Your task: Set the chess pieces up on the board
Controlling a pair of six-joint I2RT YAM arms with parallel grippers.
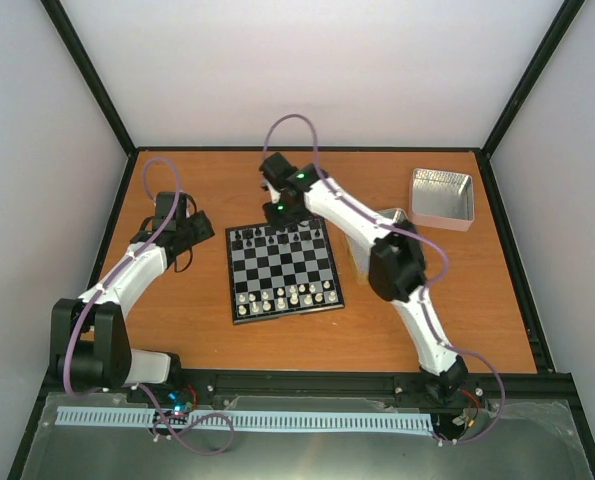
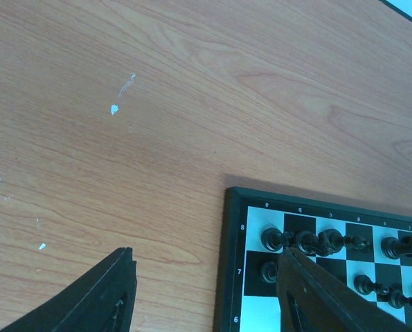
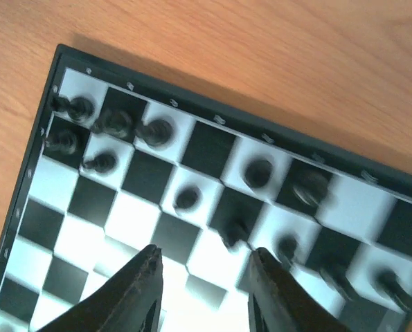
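Observation:
The chessboard (image 1: pixel 282 271) lies mid-table, white pieces (image 1: pixel 294 298) along its near rows and black pieces (image 3: pixel 154 132) along its far rows. My right gripper (image 1: pixel 282 210) hangs over the far rows, blurred in the right wrist view, its fingers apart with nothing clearly between them. My left gripper (image 1: pixel 199 228) stands open left of the board, above bare wood. In the left wrist view the board's corner shows with black pieces (image 2: pixel 269 238) on it.
A metal tray (image 1: pixel 360 245) right of the board is partly hidden by the right arm. An empty metal bin (image 1: pixel 442 195) stands at the back right. The table left of and in front of the board is clear.

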